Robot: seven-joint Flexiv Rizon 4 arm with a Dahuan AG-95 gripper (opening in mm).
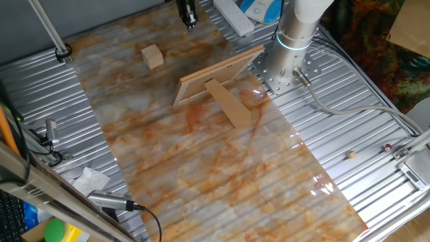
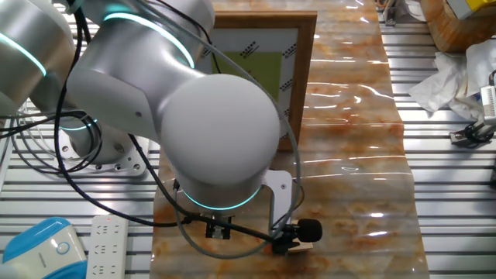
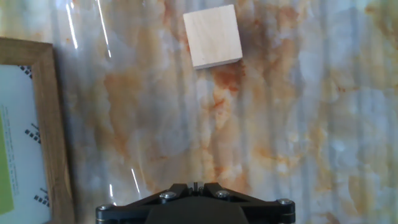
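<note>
A pale wooden block (image 1: 152,57) rests on the marbled sheet, on the far side of the picture frame. In the wrist view the block (image 3: 213,36) lies at the top, well ahead of my gripper, whose fingertips meet with nothing showing between them. My gripper (image 1: 191,25) hangs at the top edge in exterior view 1, apart from the block. The wooden picture frame (image 1: 218,72) stands leaning on its cardboard back leg (image 1: 228,104). In exterior view 2 the arm covers part of the frame (image 2: 304,74) and most of the block.
A white power strip (image 1: 233,17) and a blue-white device (image 1: 262,9) lie beside the arm's base (image 1: 285,64). Two small pieces, one of them a wooden bit (image 1: 351,154), sit on the slatted table at right. The near part of the marbled sheet (image 1: 208,181) is clear.
</note>
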